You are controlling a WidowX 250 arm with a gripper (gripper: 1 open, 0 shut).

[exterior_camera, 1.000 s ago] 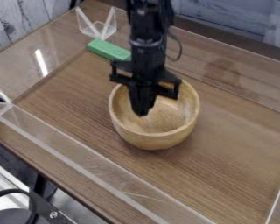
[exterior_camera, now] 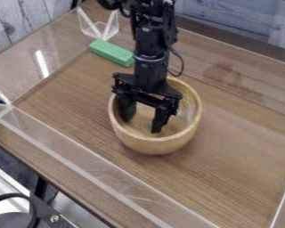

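Note:
A black robot arm (exterior_camera: 152, 49) reaches down from the top centre. Its gripper (exterior_camera: 146, 107) is low inside a round tan bowl (exterior_camera: 157, 142) on the wooden table, its dark fingers spread apart. Whether anything lies between them cannot be made out.
A green block (exterior_camera: 110, 52) lies behind the bowl at the left, near a clear wire-like object (exterior_camera: 97, 22) at the back. The table (exterior_camera: 228, 174) is bare to the right and in front. Cables run at the lower left edge.
The arm has come forward and down into the bowl since a second ago; the fingers now show more clearly inside it.

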